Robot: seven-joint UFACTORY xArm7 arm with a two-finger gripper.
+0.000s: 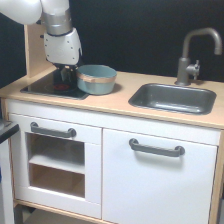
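A blue-grey pot [98, 84] with a tan handle on its near side stands upright at the right edge of the black stovetop [45, 87]. My gripper [66, 76] hangs low over the stove, just left of the pot, its dark fingers close to the pot's left rim. Against the dark background and stovetop the fingers are hard to make out. Whether they touch the pot, I cannot tell. Nothing is visibly held.
To the right lies an empty metal sink [172, 98] with a tall grey faucet [187, 62] behind it. Bare wooden counter [122, 92] lies between pot and sink. Below are a white cabinet door [155, 185] and an open-looking oven front [60, 160].
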